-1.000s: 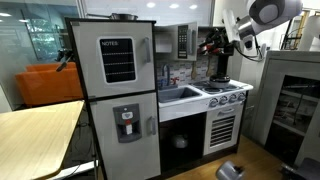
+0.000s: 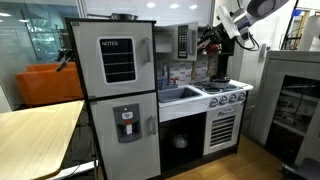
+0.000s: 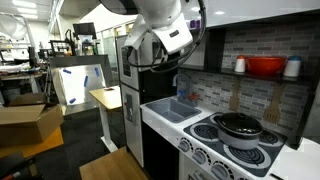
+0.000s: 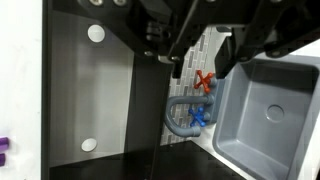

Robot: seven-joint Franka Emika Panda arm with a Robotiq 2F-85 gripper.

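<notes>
The arm reaches in from the right, with its dark gripper (image 2: 207,46) beside the standing-open microwave door (image 2: 187,42) of the toy kitchen. In the wrist view the gripper fills the top of the picture. Its dark fingers come down over a black-edged panel; what lies between them is hard to make out. To the left appears a pale grey surface (image 4: 105,80) with white round caps. In exterior view 2 the white arm (image 3: 150,30) crosses the top and hides the gripper.
Below are the sink (image 2: 180,93) with its blue and red taps (image 4: 197,118), and a stove (image 2: 218,87). A black pot (image 3: 239,130) stands on the burners. A red bowl (image 3: 262,65) sits on the shelf. The fridge (image 2: 122,100) stands left. The wooden floor in front is clear.
The forearm has shifted slightly upward, while the gripper stays near the microwave door. A grey object at the lower edge one second ago is out of sight.
</notes>
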